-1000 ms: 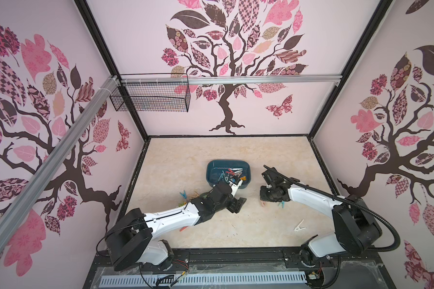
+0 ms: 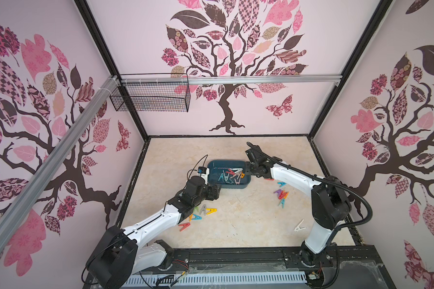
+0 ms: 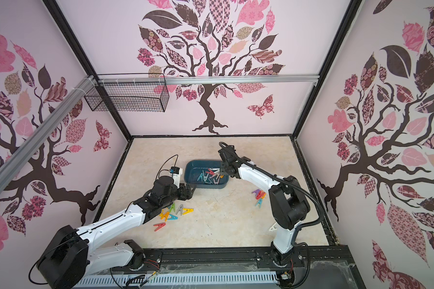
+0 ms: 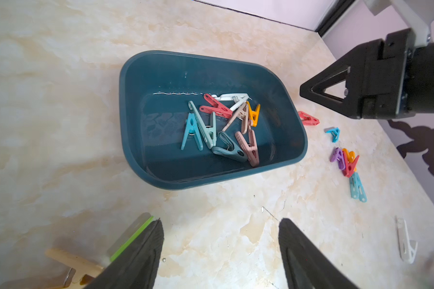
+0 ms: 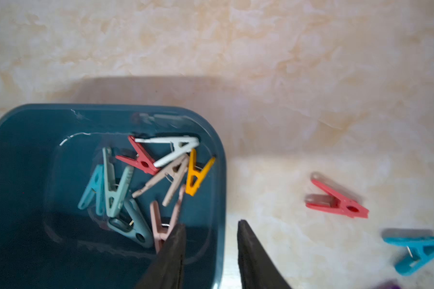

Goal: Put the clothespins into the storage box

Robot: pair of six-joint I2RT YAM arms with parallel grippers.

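The dark teal storage box [image 2: 228,185] holds several clothespins, among them a yellow one [image 5: 194,178] against its right side. My right gripper hangs over the box's right rim, part open with nothing seen between its fingers. My left gripper stands open at the box's front left, above loose clothespins including a green one [image 4: 130,236]. On the right lie a red clothespin [image 5: 340,204], a blue one [image 5: 414,252], a purple one [image 4: 338,157] with others, and a white one [image 4: 405,240] nearer the front.
Bare table [image 3: 226,216] lies between the two groups of clothespins and behind the box. A wire basket [image 2: 149,96] hangs from the rail at the back left, well above the table.
Over the last second my right gripper has risen and moved back to the box's right rim. My left gripper has moved back and left, uncovering the front middle of the table.
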